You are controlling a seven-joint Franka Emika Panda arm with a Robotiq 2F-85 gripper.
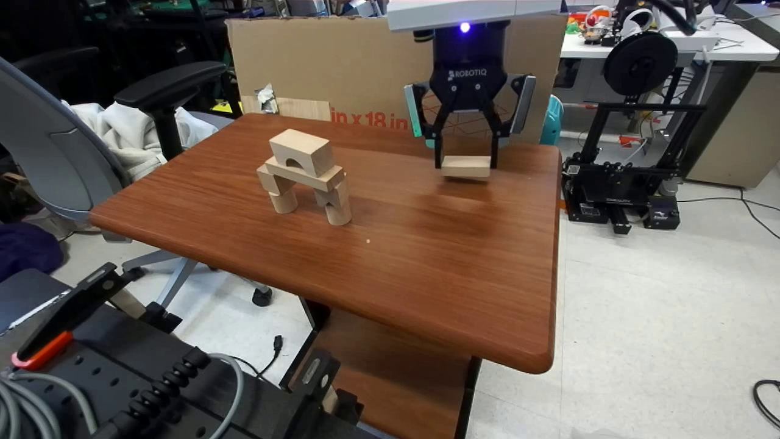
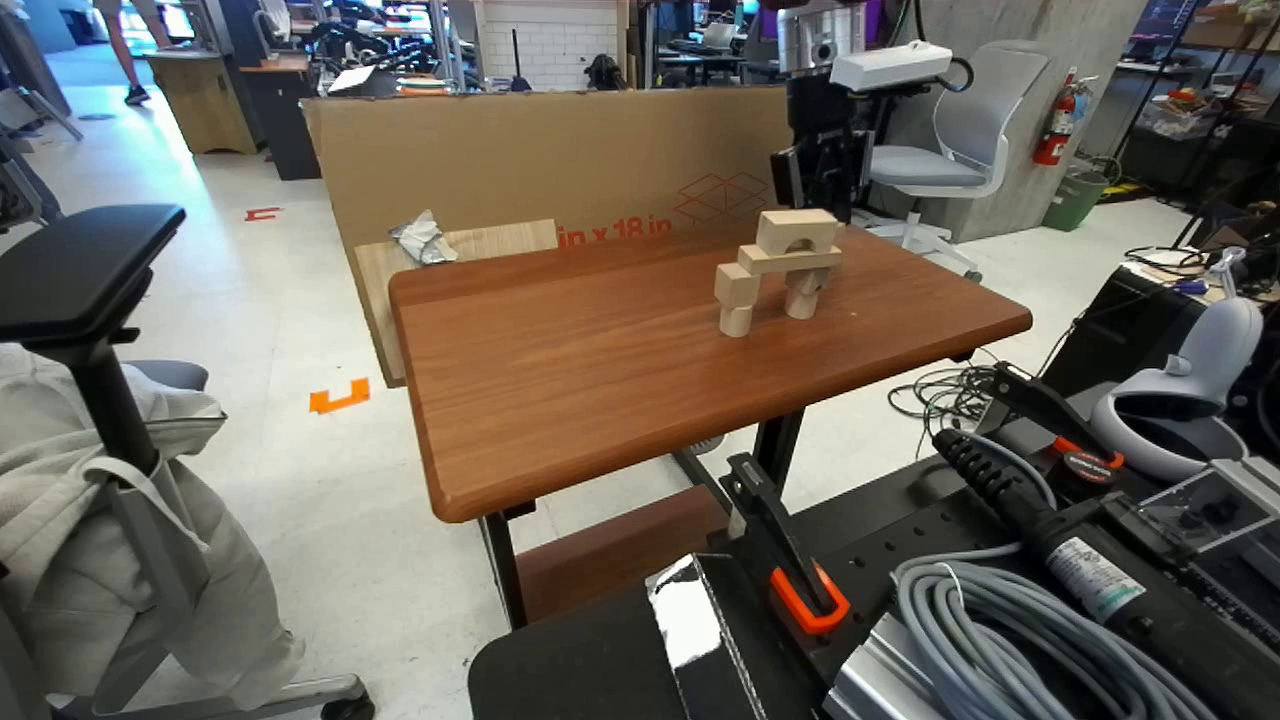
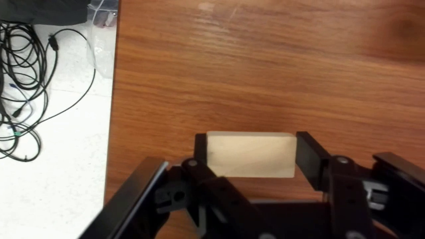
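In exterior view 1 my gripper (image 1: pixel 466 162) is shut on a pale wooden block (image 1: pixel 466 167), low over the back right of the brown table. Whether the block touches the tabletop is hard to tell. From the wrist view, the block (image 3: pixel 251 154) lies lengthwise between the two black fingertips, gripped at its short ends. A stack of wooden blocks (image 1: pixel 301 175) stands to the left: short cylinders at the bottom, blocks above them, a flat plank across, and an arch block (image 1: pixel 301 151) on top. In exterior view 2 the arch block (image 2: pixel 797 228) stands partly in front of my arm.
Much of the table (image 1: pixel 453 271) is bare, in front of and to the right of the stack. A cardboard sheet (image 1: pixel 329 66) stands along the back edge. An office chair (image 1: pixel 66 132) is close by the left side.
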